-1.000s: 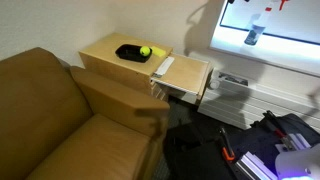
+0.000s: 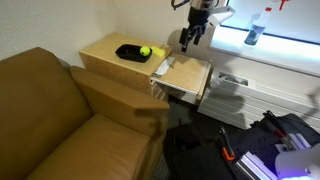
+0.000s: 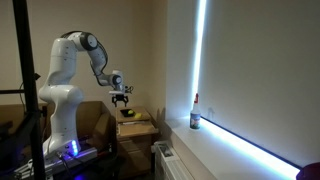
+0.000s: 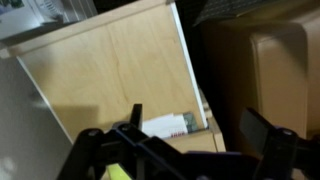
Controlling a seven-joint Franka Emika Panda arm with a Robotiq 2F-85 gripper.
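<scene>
My gripper is open above the pale wooden cabinet, its two black fingers (image 4: 137, 114) apart with nothing held. Below it in the wrist view lies a white item with a teal end (image 4: 172, 126), on the edge of a light wooden panel (image 4: 115, 65). Exterior view 1 shows that white item (image 2: 163, 66) between the cabinet top and the lower wooden surface (image 2: 187, 73). On the cabinet top sits a black tray (image 2: 130, 53) with a yellow-green round thing (image 2: 145, 51) at its right end. In exterior view 2 the gripper (image 3: 120, 102) hangs over the cabinet.
A brown sofa (image 2: 75, 120) stands in front of the cabinet. To the right are a white radiator (image 2: 240, 103) and a window ledge with a clear, red-topped bottle (image 2: 257, 28). Tools and cables lie near the lower right corner.
The gripper has come down and left into exterior view 1, now hanging above the lower wooden surface. The tray, white item and bottle have stayed in place.
</scene>
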